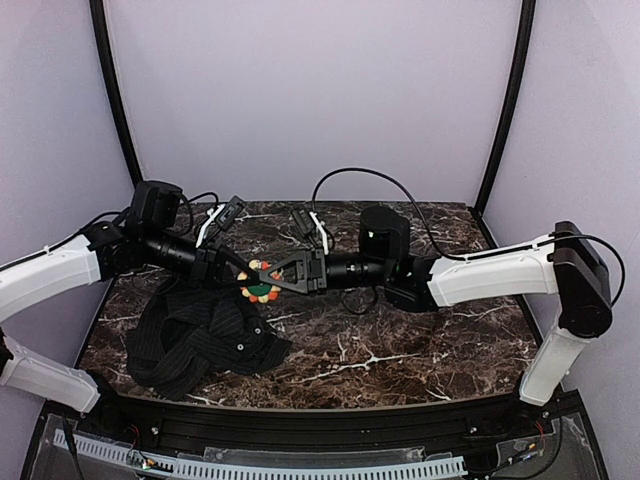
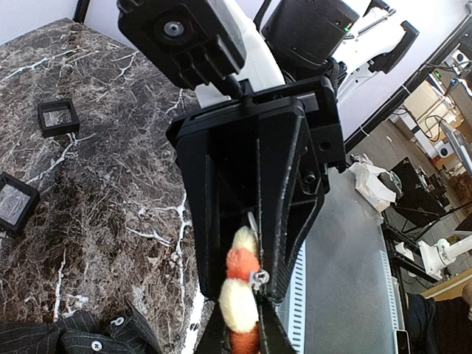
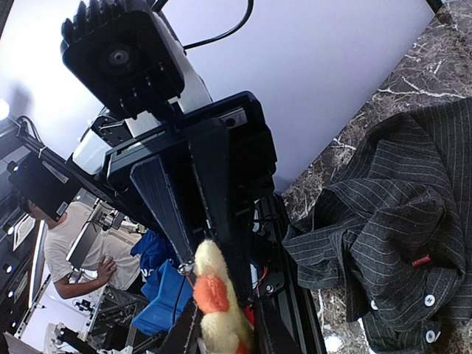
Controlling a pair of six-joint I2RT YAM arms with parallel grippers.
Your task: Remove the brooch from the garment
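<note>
A flower brooch [image 1: 259, 292] with orange and cream petals and a green centre is held in the air between my two grippers, which meet face to face above the left side of the table. My left gripper [image 1: 242, 270] is shut on it from the left, my right gripper [image 1: 275, 272] from the right. Both wrist views show the brooch edge-on, its plush petals [image 2: 238, 302] [image 3: 216, 317] between the fingers, with a small metal piece beside it. The dark pinstriped garment [image 1: 200, 340] lies crumpled on the table below, with white buttons showing in the right wrist view.
The marble table [image 1: 420, 370] is clear at the front right. In the left wrist view two small black square frames [image 2: 57, 116] lie on the marble. A dark rail runs along the table's front edge.
</note>
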